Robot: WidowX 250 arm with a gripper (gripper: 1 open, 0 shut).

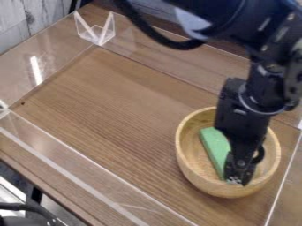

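Observation:
A wooden bowl (189,154) rests on the table at the lower right, with a green block (215,147) inside it. My black gripper (242,172) reaches down from the upper right into the bowl, over the block's right side, and stands open. Its fingers hide part of the block and of the bowl's interior.
The wooden table (101,115) is clear across the middle and left. A clear plastic piece (97,28) stands at the back left. Transparent edging runs along the front left, with dark cables at the lower left corner.

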